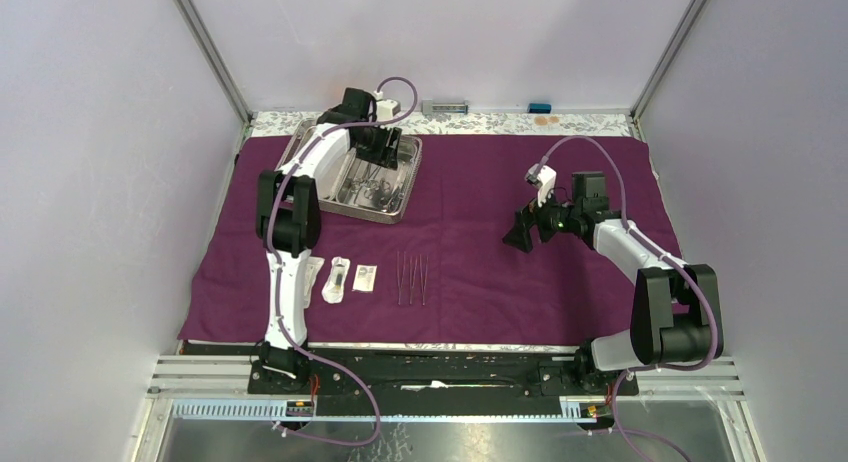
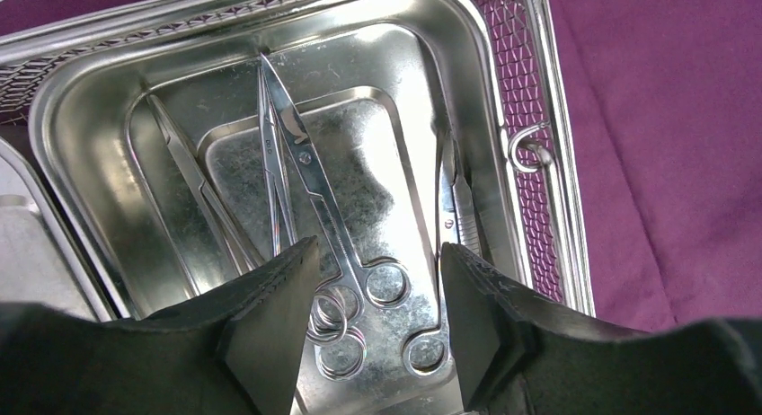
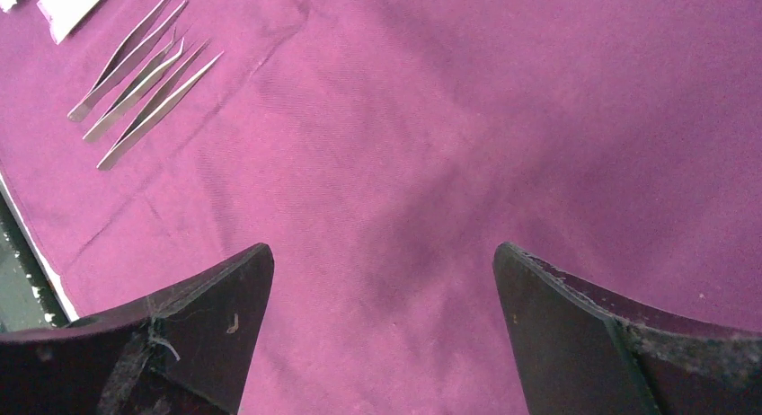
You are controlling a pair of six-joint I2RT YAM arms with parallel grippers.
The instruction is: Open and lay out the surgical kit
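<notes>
The steel instrument tray (image 1: 345,211) stands at the back left of the cloth. Over it hangs my left gripper, open, with nothing between its fingers; the tray's metal floor shows through the gap. Inside lie long ring-handled scissors (image 2: 310,168) in the middle, another slim instrument (image 2: 199,174) to their left, and a further ring-handled one (image 2: 449,213) by the right wall, partly behind a finger. Three tweezers (image 1: 411,279) rest side by side at the front, with flat packets (image 1: 364,278) left of them. My right gripper is open and empty above bare cloth.
Mesh siding (image 2: 517,83) and a wire loop (image 2: 530,150) edge the tray. A white pouch (image 1: 336,280) lies near the left forearm, which partly covers another packet (image 1: 312,279). The cloth's middle and right are mostly clear.
</notes>
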